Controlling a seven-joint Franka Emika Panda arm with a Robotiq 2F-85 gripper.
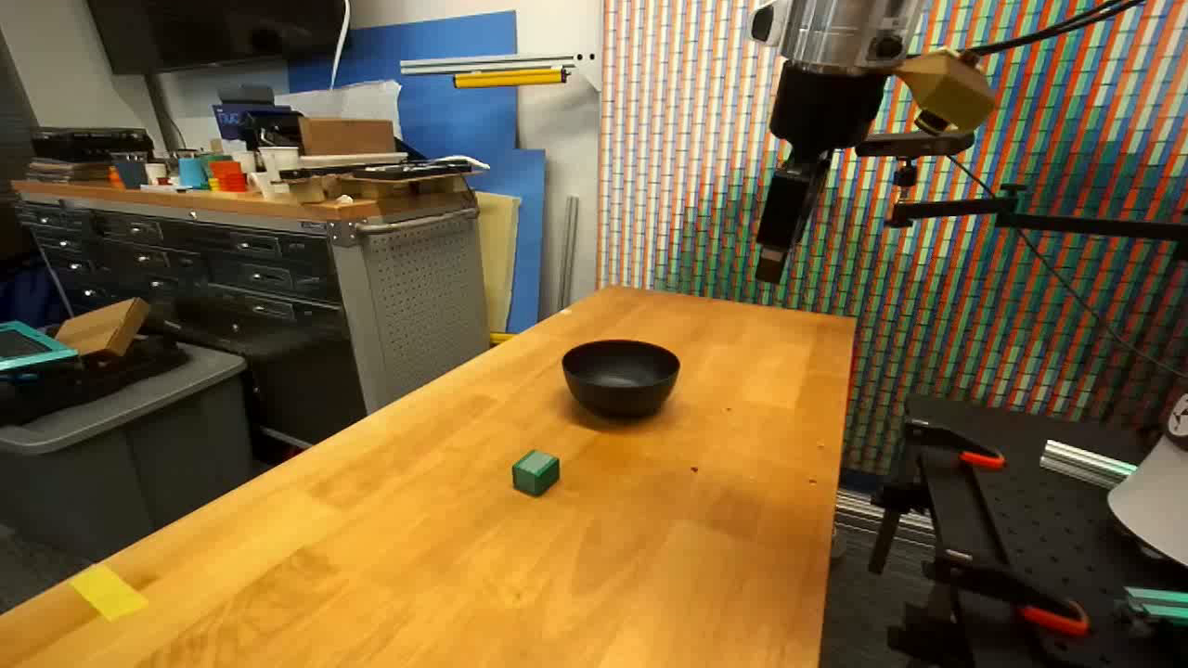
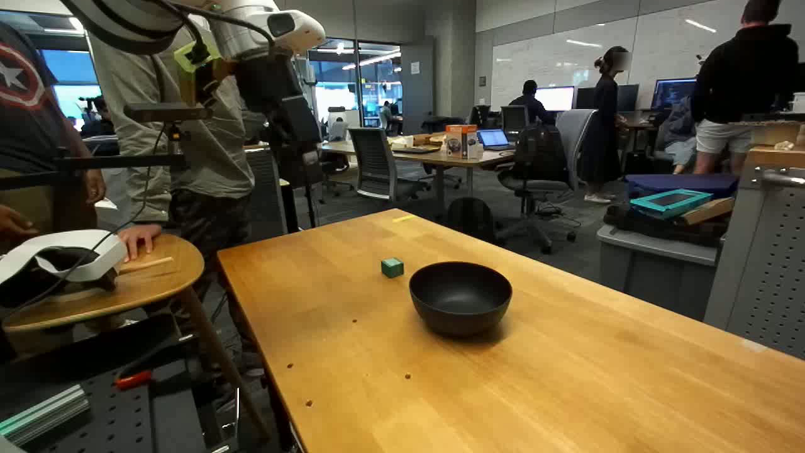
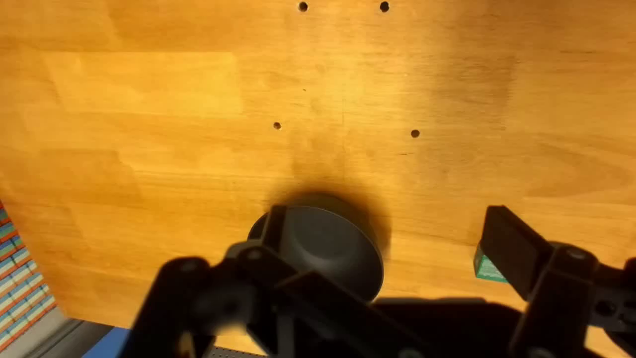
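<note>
A small green block rests on the wooden table, a short way from a round black bowl. In exterior view 2 the block lies beyond the bowl, apart from it. My gripper hangs high above the tabletop, clear of both. From the wrist, the gripper stands open with its fingers wide apart and nothing between them. One finger overlaps the view of the bowl; the other partly hides the block. The bowl's visible inside looks empty.
Most of the wooden table is bare, with a few small holes and yellow tape at one corner. Beside it stands a black perforated cart. People stand near a round stool past the table's edge.
</note>
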